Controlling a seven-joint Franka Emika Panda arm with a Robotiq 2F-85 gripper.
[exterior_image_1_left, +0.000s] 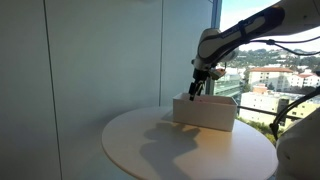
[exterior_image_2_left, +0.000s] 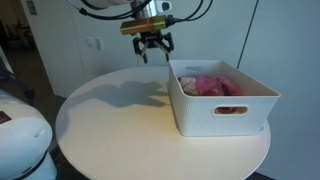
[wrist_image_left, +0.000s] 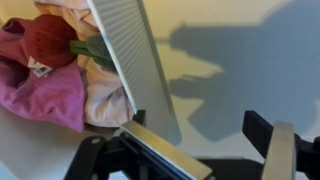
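Observation:
My gripper (exterior_image_2_left: 154, 55) hangs above the table with its fingers spread apart, pointing down. Between the fingers in the wrist view there is only bare tabletop, so it stands open and empty. A white ribbed box (exterior_image_2_left: 225, 120) stands on the table close beside it; its wall (wrist_image_left: 127, 45) runs along the left of the wrist view. Inside the box lie pink cloth (wrist_image_left: 58, 98), peach cloth (wrist_image_left: 104, 88) and a red soft thing (wrist_image_left: 47, 40) with a dark green part. Exterior view 1 shows only the outer side of the box (exterior_image_1_left: 203, 114).
The round white table (exterior_image_1_left: 150, 148) is bare apart from the box, with wide free room on the side away from it. A window (exterior_image_1_left: 270, 80) is behind the box, and a plain pale wall (exterior_image_1_left: 105, 60) is at the back.

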